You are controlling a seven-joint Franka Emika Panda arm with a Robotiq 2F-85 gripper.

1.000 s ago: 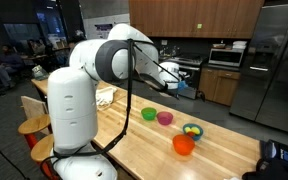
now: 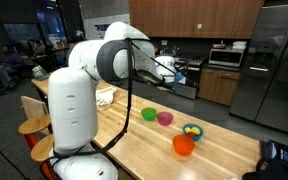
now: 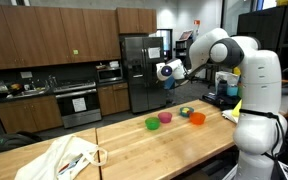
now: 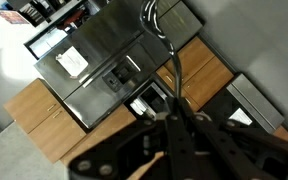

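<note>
In the wrist view my gripper is shut on a thin, dark grey, spoon-like utensil (image 4: 160, 35), which sticks out from between the fingers. High above the table, my gripper (image 2: 177, 75) is held well clear of the bowls. A green bowl (image 2: 149, 114) and a pink bowl (image 2: 165, 118) stand close together on the wooden table (image 2: 144, 150). Nearer the camera are a blue bowl (image 2: 192, 131) with yellowish contents and an orange bowl (image 2: 184, 146). The bowls are out of sight in the wrist view.
A crumpled white cloth (image 3: 66, 158) lies on the table at the left of exterior view 2. Black items (image 2: 281, 158) lie at the table's right end in exterior view 1. Kitchen cabinets, an oven (image 3: 78, 102) and a fridge (image 3: 144, 75) stand beyond the table. Much of the tabletop is clear.
</note>
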